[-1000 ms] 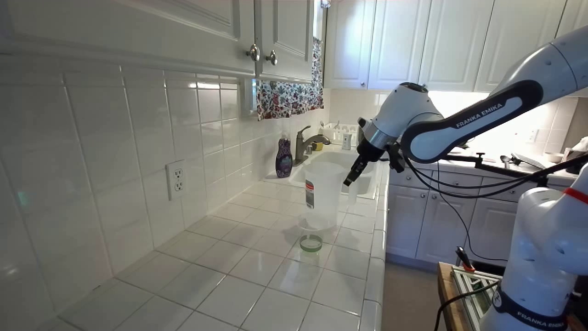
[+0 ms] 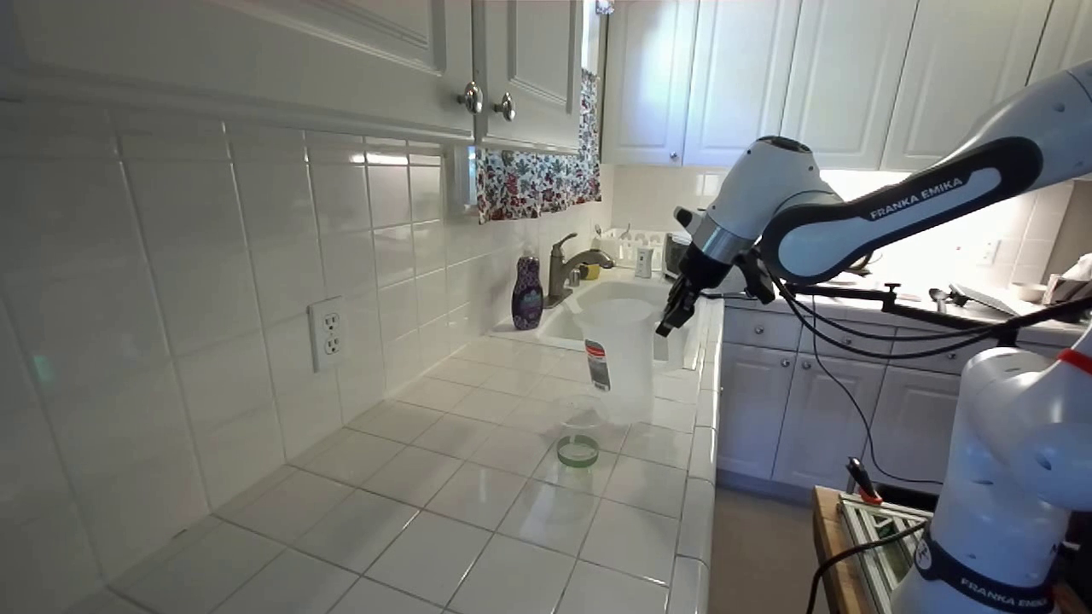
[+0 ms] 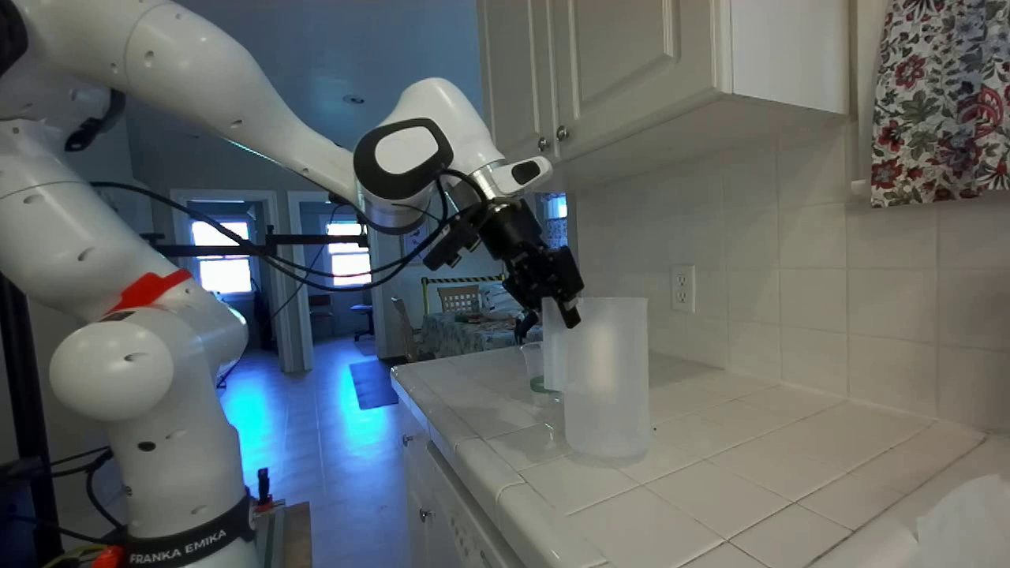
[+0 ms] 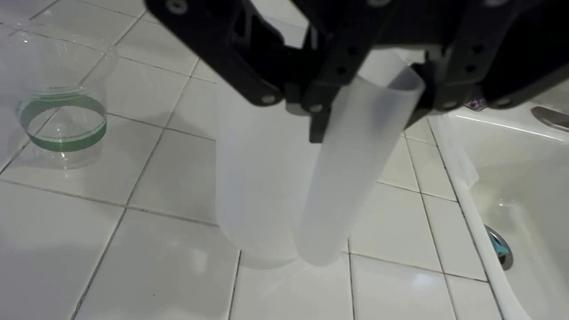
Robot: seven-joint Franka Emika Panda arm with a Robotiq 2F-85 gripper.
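A translucent white pitcher [image 2: 624, 368] with a red-and-grey label is above the tiled counter near the sink. My gripper is shut on its handle [image 4: 352, 176], one finger on each side of it near the top. The pitcher's body [image 4: 261, 176] is left of the handle in the wrist view and looks close to upright; whether its base touches the tiles I cannot tell. A clear cup with a green band [image 4: 64, 122] stands on the counter left of the pitcher, apart from it there. In exterior view 2 the pitcher [image 3: 606, 379] partly covers the cup [image 3: 535, 369].
The white sink [image 2: 575, 326] with its faucet [image 2: 560, 271] lies beyond the pitcher. A purple soap bottle [image 2: 527, 293] stands at the sink's rim by the wall. The counter's front edge [image 2: 696, 491] runs close by; much of the counter [image 2: 450, 532] is bare.
The pitcher and my gripper have shifted to the right in exterior view 1, toward the counter's front edge. The cup has stayed in place.
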